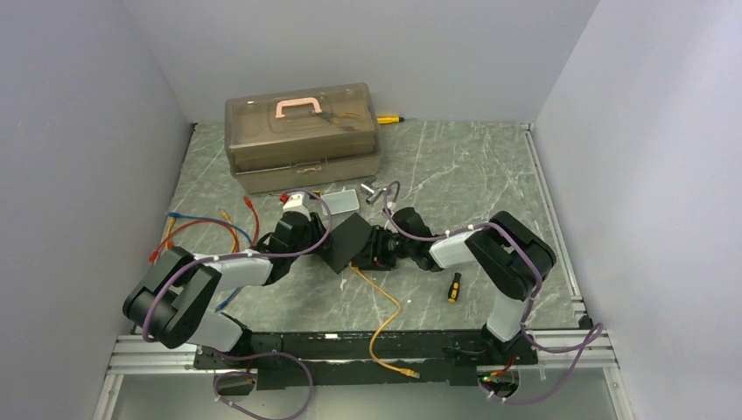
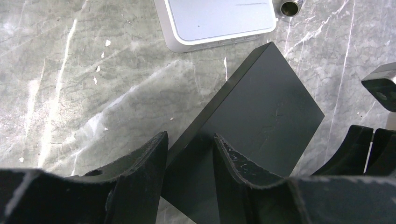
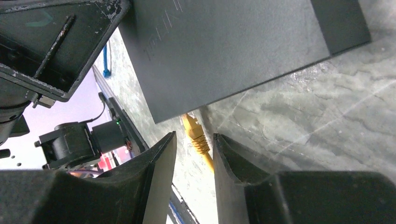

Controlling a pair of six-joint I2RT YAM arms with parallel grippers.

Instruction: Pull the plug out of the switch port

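Note:
The black switch [image 1: 351,234] lies on the grey marble surface between my two grippers. My left gripper is part open at its near left edge; one fingertip stands outside the edge and the other over the top face. My right gripper has its fingertips apart at the front edge. Between them shows the yellow plug [image 3: 194,132], its tip against the switch's edge. The yellow cable [image 1: 398,304] passes behind a right finger and runs to a loose end. The port itself is hidden, and whether the plug is seated cannot be told.
Behind the switch stand a white box [image 1: 341,202] and a closed brown toolbox [image 1: 297,131]. Red, blue and yellow cables [image 1: 206,223] lie at left. A small screwdriver [image 1: 454,287] rests right of the yellow cable; the back right is clear.

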